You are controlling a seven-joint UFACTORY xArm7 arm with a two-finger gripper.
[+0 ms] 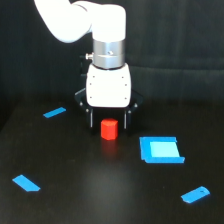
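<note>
A small red cube (109,130) rests on the black table, near the middle of the view. My gripper (109,120) points down at it from the white arm, its dark fingers (127,118) spread wide to the cube's left and right. A gap shows between the cube and each finger, so the fingers are open and hold nothing. How the fingertips line up with the cube in depth is hard to tell.
To the right lies a square of blue tape (161,159) with a pale blue-white centre. Short blue tape strips mark the table at the back left (55,112), front left (26,183) and front right (195,194). Otherwise the table is clear.
</note>
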